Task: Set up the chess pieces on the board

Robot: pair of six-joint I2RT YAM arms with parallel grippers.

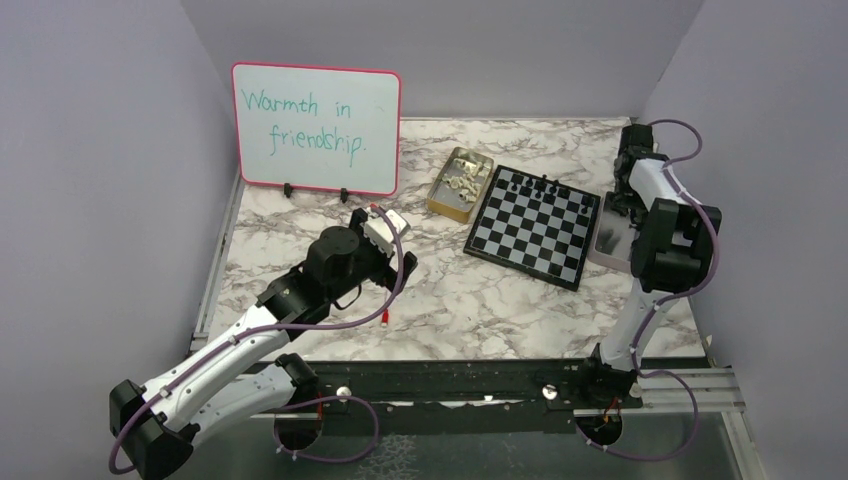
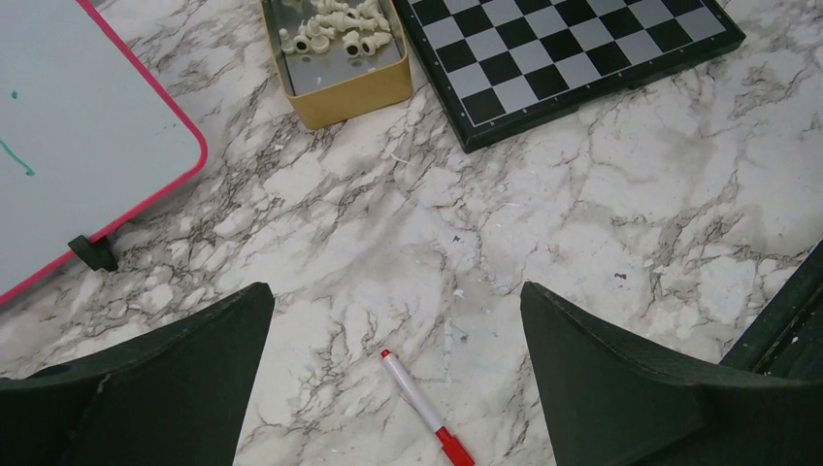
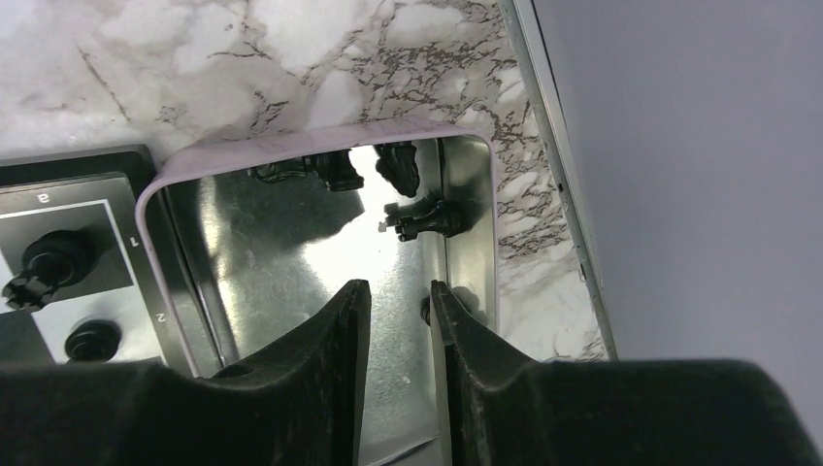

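The chessboard (image 1: 529,227) carries several black pieces along its back and right side; a black piece (image 3: 49,262) stands on it in the right wrist view. My right gripper is open over the pink-rimmed tray (image 3: 281,252), nothing between its fingers. Several black pieces lie in that tray, among them one (image 3: 432,220) near its right wall and another (image 3: 398,165) at the far wall. A yellow box (image 2: 345,102) of white pieces sits left of the board. My left gripper stands open and empty above the table, left of the board.
A whiteboard (image 1: 316,125) stands at the back left. A marker (image 2: 412,395) lies below my left gripper. The tray sits close to the right wall (image 3: 679,175). The front middle of the table is clear.
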